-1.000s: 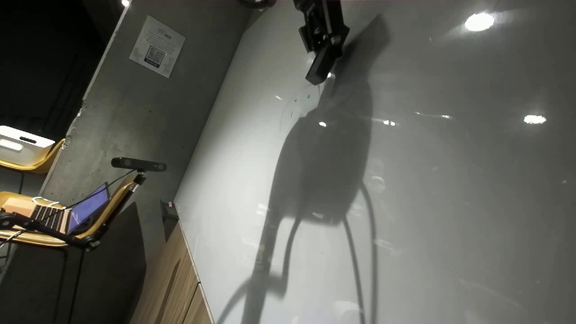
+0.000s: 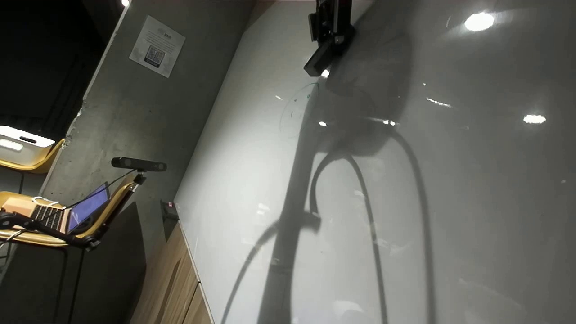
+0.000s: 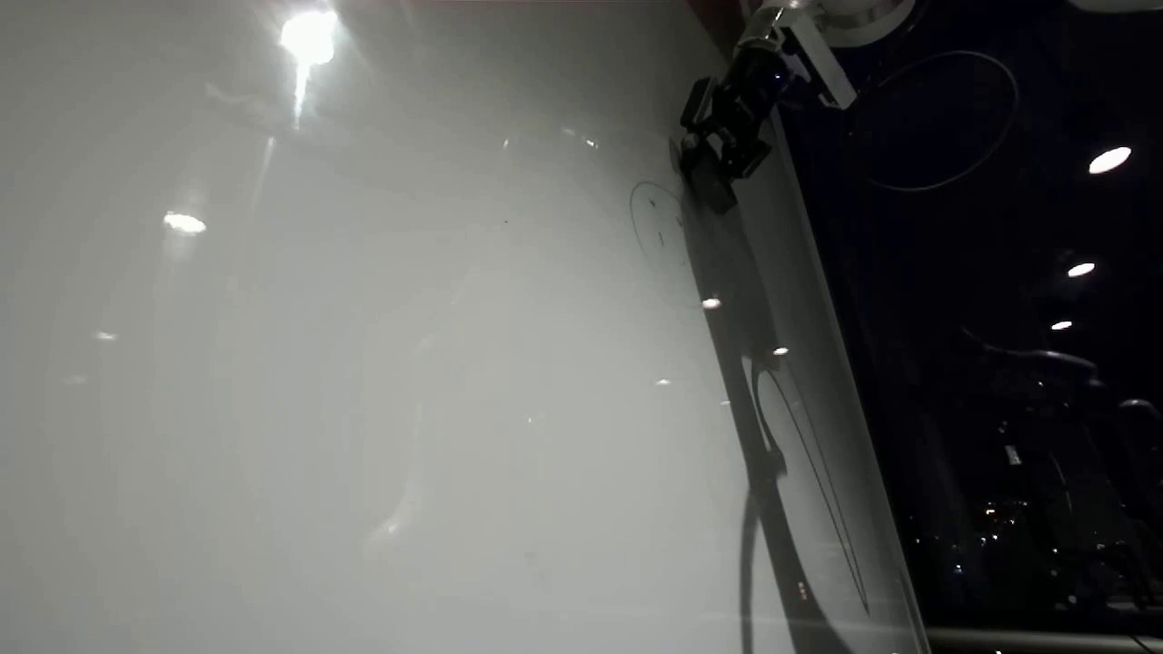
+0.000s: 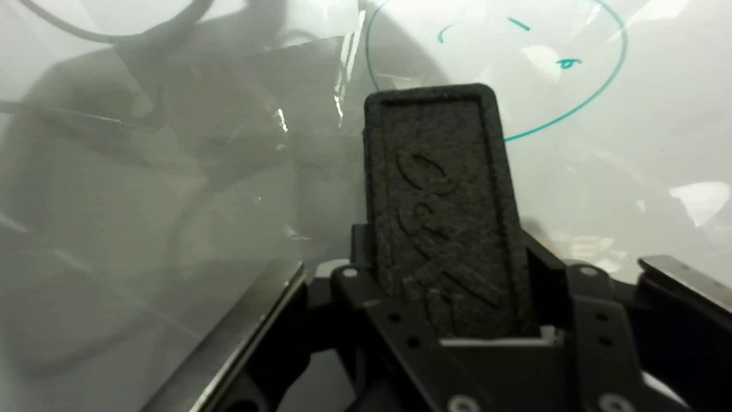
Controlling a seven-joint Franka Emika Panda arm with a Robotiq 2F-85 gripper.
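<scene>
A dark felt whiteboard eraser (image 4: pixel 442 199) with embossed lettering juts forward from my gripper, whose fingers are shut on its sides. In exterior view 1 the gripper (image 2: pixel 329 40) is at the top, with the eraser (image 2: pixel 319 60) tilted and close to the glossy whiteboard (image 2: pixel 243 162). Exterior view 2 has the eraser (image 3: pixel 710 183) beside the right edge of a green drawing (image 3: pixel 659 227). That drawing (image 4: pixel 569 110), an outline with a few small marks inside, lies beyond the eraser in the wrist view. Whether the eraser touches the board, I cannot tell.
Shadows of the arm and cables (image 2: pixel 286 237) fall across the board, along with bright lamp reflections (image 2: pixel 479 21). A concrete wall (image 2: pixel 135 108) and wooden cabinet (image 2: pixel 167 281) border it at left. Most of the board is bare.
My gripper and the eraser have shifted slightly upward in exterior view 1, and their angle has changed. The arm's shadow has changed shape. The green drawing still shows.
</scene>
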